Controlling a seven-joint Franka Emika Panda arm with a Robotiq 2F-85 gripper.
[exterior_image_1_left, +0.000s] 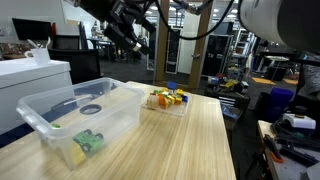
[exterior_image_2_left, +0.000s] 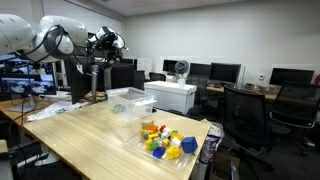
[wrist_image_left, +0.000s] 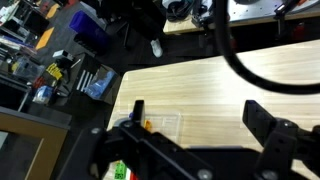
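In the wrist view my gripper has its two dark fingers well apart, with bare tabletop and part of the clear tray showing between the tips. Exterior view 2 shows the gripper high above the table's far side. A large clear bin stands on the left of the table in exterior view 1, and a few green and yellowish pieces show at its near end. Colourful blocks are heaped in a shallow clear tray, well below the arm. Part of that tray peeks out beside the left finger.
Bare wooden tabletop fills the space right of the bin. A white cabinet stands behind the table, and office chairs are off to its side. A dark cable loops across the top of the wrist view.
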